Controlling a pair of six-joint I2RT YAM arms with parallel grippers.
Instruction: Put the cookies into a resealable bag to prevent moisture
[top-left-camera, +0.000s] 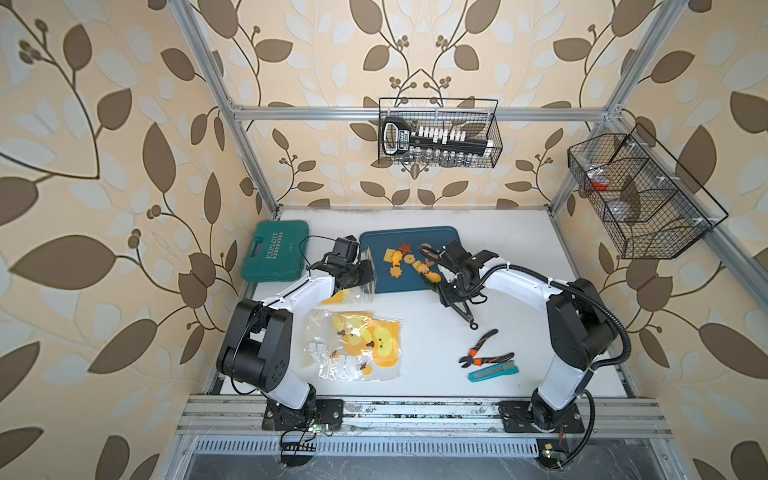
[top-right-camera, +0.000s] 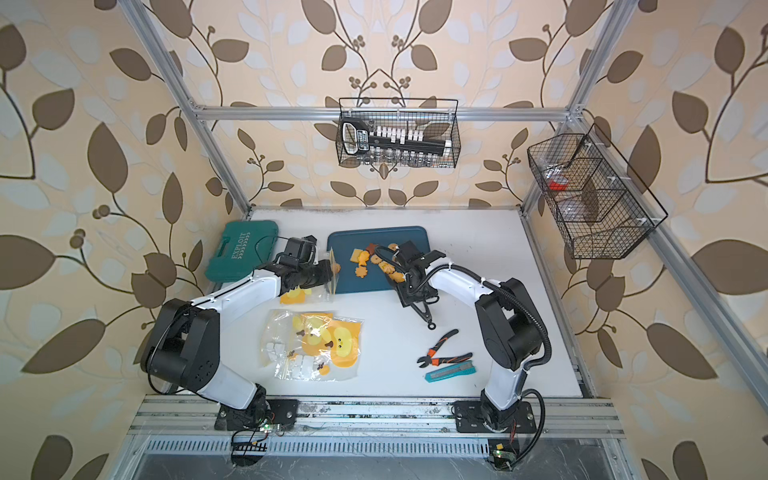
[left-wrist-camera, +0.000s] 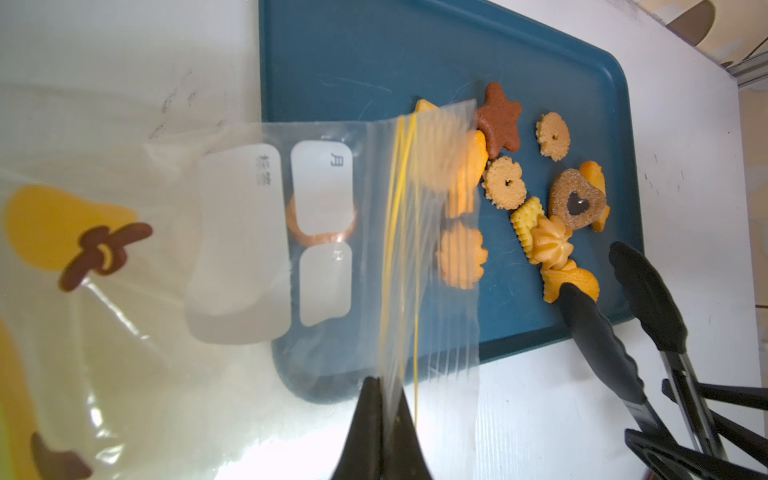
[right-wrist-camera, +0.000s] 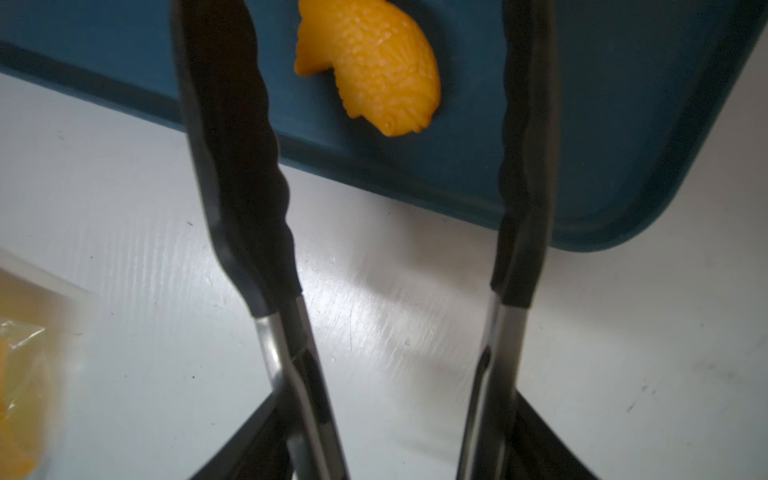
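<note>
My left gripper is shut on the edge of a clear resealable bag (left-wrist-camera: 144, 288) with yellow prints. The bag's mouth overlaps the left part of a blue tray (left-wrist-camera: 352, 40), and a round cookie shows behind the plastic. Assorted cookies, among them a brown star (left-wrist-camera: 499, 120) and a heart (left-wrist-camera: 576, 200), lie on the tray. Black-tipped tongs (right-wrist-camera: 236, 136) sit between the fingers of my right gripper, their arms spread apart. In the right wrist view a fish-shaped cookie (right-wrist-camera: 384, 68) lies between the tong tips, touching neither.
A second printed bag (top-left-camera: 360, 344) lies flat on the table at front left. Orange-handled pliers (top-left-camera: 484, 352) and a teal cutter (top-left-camera: 493, 371) lie at front right. A green case (top-left-camera: 276, 250) stands left of the tray. White table to the tray's right is free.
</note>
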